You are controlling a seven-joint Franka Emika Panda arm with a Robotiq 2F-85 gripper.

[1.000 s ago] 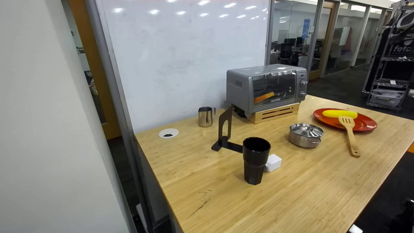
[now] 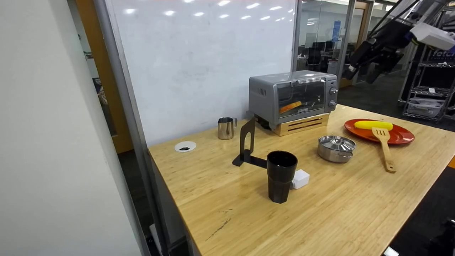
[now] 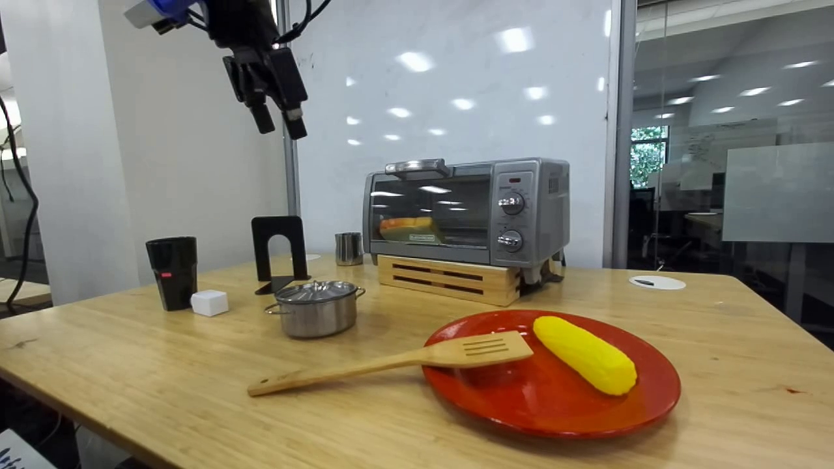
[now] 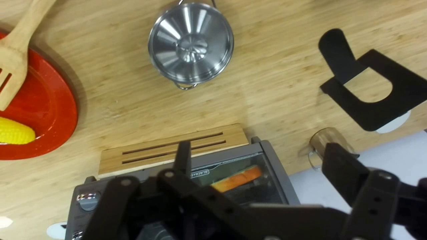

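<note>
High above the table, my gripper (image 3: 281, 126) hangs with its fingers apart, touching nothing. In the wrist view its two dark fingers (image 4: 182, 158) are spread wide, and no object sits between them. Below stands a grey toaster oven (image 3: 465, 207), door closed, with an orange-crusted bread-like item (image 3: 410, 228) visible through its glass. A lidded steel pot (image 3: 316, 309) rests in front of it. On a red plate (image 3: 539, 406) lies yellow corn (image 3: 586, 355); a wooden spatula (image 3: 336, 376) leans its slotted head on the plate's rim, handle on the table.
A black cup (image 2: 280, 179) stands beside a white block (image 2: 301, 178). Behind them are a black bookend (image 2: 247, 145) and a steel pitcher (image 2: 225, 129) near the whiteboard (image 2: 200, 64). The oven sits on a slotted wooden riser (image 2: 303, 123). Bare tabletop spreads at the near side.
In exterior view 1 the arm and gripper have come into view at the upper right, above the table's far end. The objects on the table have stayed put.
</note>
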